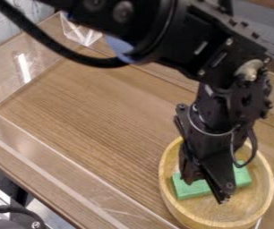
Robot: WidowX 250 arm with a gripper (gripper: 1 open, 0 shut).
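A light wooden bowl (247,206) sits at the lower right of the table with a green block (190,188) lying in it. My black gripper (209,174) hangs down over the bowl, its fingers right at the block and covering part of it. It looks shut; I cannot see anything held between the fingertips.
The wooden table (86,116) is clear left and centre, edged by transparent walls. A blue patch is on the arm. Dark hardware lies beyond the lower-left edge.
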